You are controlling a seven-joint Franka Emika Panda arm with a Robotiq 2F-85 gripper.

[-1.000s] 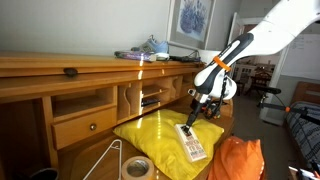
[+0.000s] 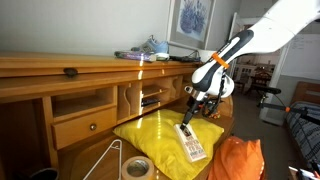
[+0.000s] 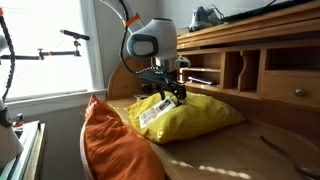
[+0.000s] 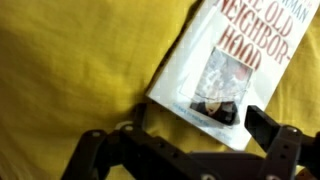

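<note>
A white book [image 2: 190, 143] with a small picture on its cover lies on a yellow cushion [image 2: 150, 130]. Seen from the wrist, the book [image 4: 236, 72] slants up to the right, and part of its title reads "Old Neighborhood". My gripper is open, its two dark fingers on either side of the book's lower end, with the cover showing between them. In the second exterior view the gripper [image 3: 180, 97] points down over the book [image 3: 156, 110]. Whether the fingertips touch the cushion I cannot tell.
Orange cloth [image 2: 237, 159] lies to the right of the cushion. A roll of tape [image 2: 138, 168] and a white wire-like tool [image 2: 106, 154] rest on the wooden desk. Drawers and cubbyholes [image 2: 85, 115] line the back.
The arm and gripper have shifted only slightly over the book. The book and cushion look unmoved.
</note>
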